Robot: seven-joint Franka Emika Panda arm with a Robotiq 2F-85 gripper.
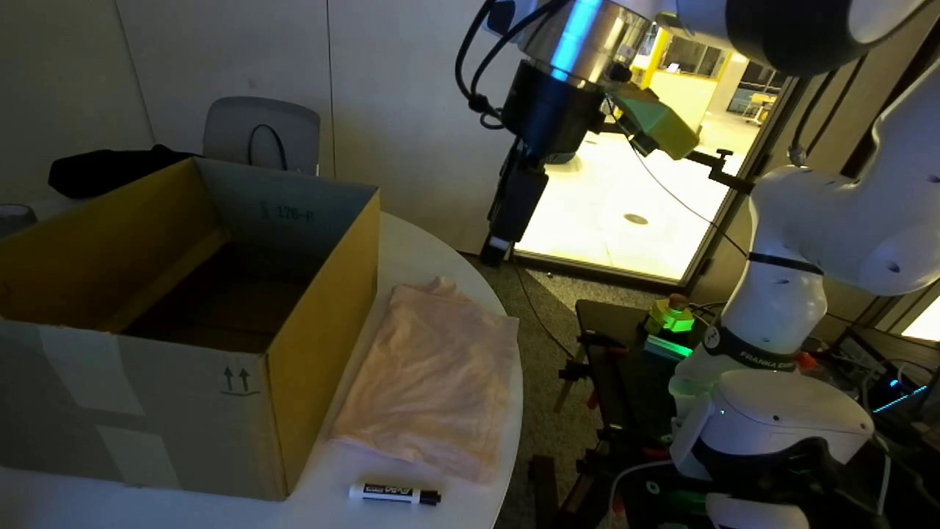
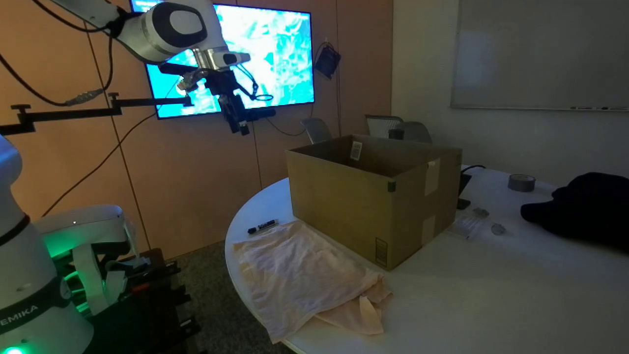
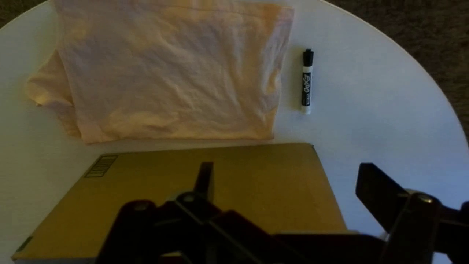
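Note:
My gripper is open, its two dark fingers wide apart with nothing held between them. In the first exterior view the gripper [image 1: 502,251] hangs high, to the right of the box. A black-and-white marker [image 3: 306,83] lies on the white table, beside the cloth and apart from it. The peach cloth [image 1: 432,379] is spread fairly flat, with one bunched corner [image 2: 362,312] showing in the second exterior view. A large cardboard box [image 2: 342,203] stands open-topped next to the cloth; its visible floor [image 1: 238,291] looks bare, though parts are in shadow.
A tape roll [image 2: 522,182], small clear items [image 2: 498,229] and a black bundle [image 2: 581,206] lie on the table beyond the box. The box walls rise well above the tabletop. Bare table [image 3: 373,105] surrounds the marker.

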